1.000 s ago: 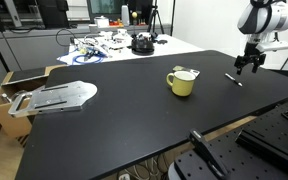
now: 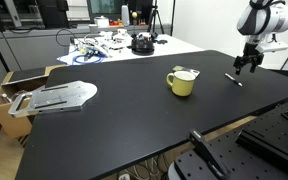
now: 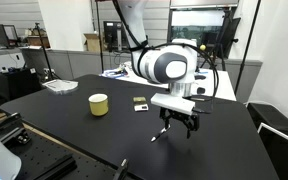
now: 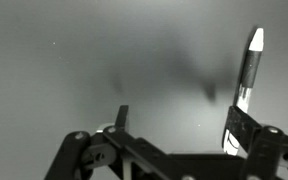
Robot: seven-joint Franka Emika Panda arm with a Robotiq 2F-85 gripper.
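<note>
A black and white pen (image 4: pixel 250 72) lies on the dark table, along the right side of the wrist view. Its lower part runs behind one of my fingers (image 4: pixel 240 124). My gripper is open, with only bare tabletop showing in the middle of the gap. In exterior view 2 the gripper (image 3: pixel 178 122) hangs low over the table, with the pen (image 3: pixel 161 132) by one of its fingers. From exterior view 1, the gripper (image 2: pixel 245 70) appears at the far right, just beyond the pen (image 2: pixel 234 80).
A yellow mug (image 2: pixel 182 84) stands away from the arm, with small yellowish items (image 3: pixel 140 103) between them in exterior view 2. A white tray-like piece (image 2: pixel 52 98) lies at the table's other end. Open tabletop surrounds the pen.
</note>
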